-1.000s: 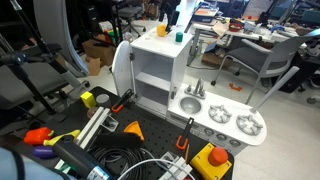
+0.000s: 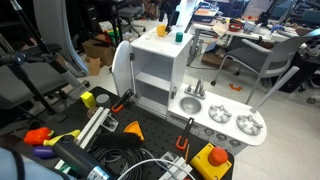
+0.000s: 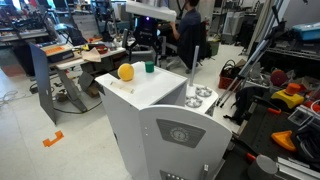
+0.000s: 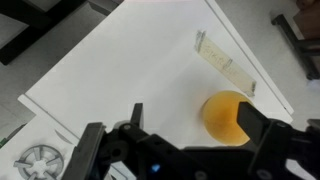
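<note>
A round yellow object [image 4: 222,118] sits on the white cabinet top [image 4: 130,75], partly behind the right finger in the wrist view. My gripper is open above that top, its fingers wide apart and nothing held between them. Exterior view 2 shows the yellow object [image 3: 126,72] with a green cup [image 3: 150,66] farther back. Both also appear in exterior view 1, the yellow one [image 2: 161,30] left of the green cup [image 2: 179,37]. The gripper is small and dark in the exterior views, so its exact height is hard to judge.
Below the cabinet top, a toy sink [image 2: 191,105] and stove burners [image 2: 249,124] lie on a lower white counter. A cabinet door [image 3: 180,140] swings outward. Tape [image 4: 225,66] marks the top near its edge. A yellow button box with an orange-red button stands on the dark table.
</note>
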